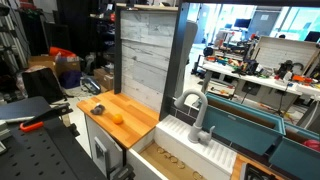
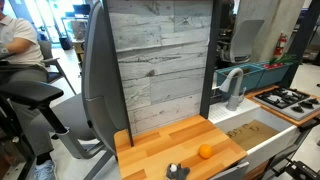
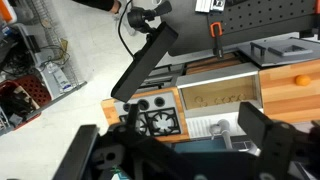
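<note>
In the wrist view my gripper is open, its dark fingers wide apart with nothing seen between them. Below it, some way off, is a toy kitchen with a pulled-out drawer (image 3: 220, 95). On the wooden counter (image 2: 165, 142) lies a round orange object (image 2: 205, 151), with a small grey-and-dark item (image 2: 177, 171) near the front edge. The same orange object (image 1: 117, 119) shows in exterior view 1, left of the sink. The gripper is outside both exterior views.
A grey faucet (image 2: 235, 88) rises over the sink, and a stovetop (image 2: 287, 101) lies to its right. A dark perforated table (image 1: 50, 155) stands in front, with an orange-handled clamp (image 1: 43, 118) at its edge. A person (image 2: 28, 45) sits at the far left.
</note>
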